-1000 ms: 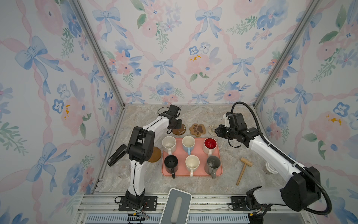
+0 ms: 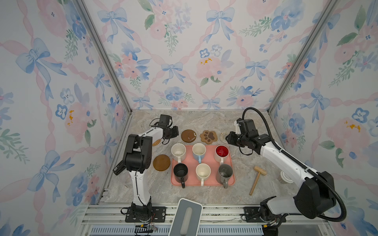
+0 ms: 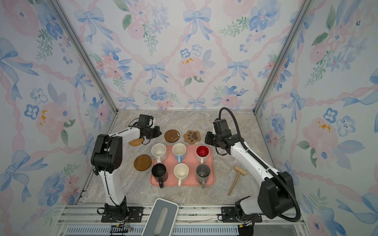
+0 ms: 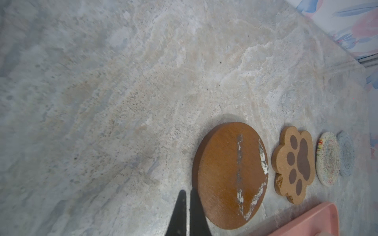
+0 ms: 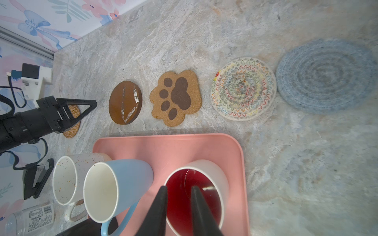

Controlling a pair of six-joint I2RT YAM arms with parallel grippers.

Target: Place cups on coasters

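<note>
A pink tray (image 2: 189,182) carries several mugs: a speckled white one (image 2: 178,151), a light blue one (image 5: 130,181), a white one with red inside (image 5: 218,184), a black one (image 2: 180,172), a cream one (image 2: 203,171) and a grey one (image 2: 224,173). Behind it lie bare coasters: brown round (image 4: 232,177), paw-shaped (image 5: 183,94), zigzag-patterned (image 5: 244,88) and grey-blue (image 5: 326,76). Another brown disc (image 2: 161,162) lies left of the tray. Beside the brown round coaster, my left gripper is shut and empty. My right gripper, part open and empty, hovers over the red-lined mug.
A wooden mallet (image 2: 258,179) lies right of the tray. A cork coaster (image 5: 72,122) is partly hidden under the left arm. A black object (image 2: 119,168) and a clear jar (image 5: 31,220) are at the far left. The back strip of the table is clear.
My left gripper has moved left, off the brown round coaster to its left side. The right arm has shifted slightly left. Mugs and coasters have stayed put.
</note>
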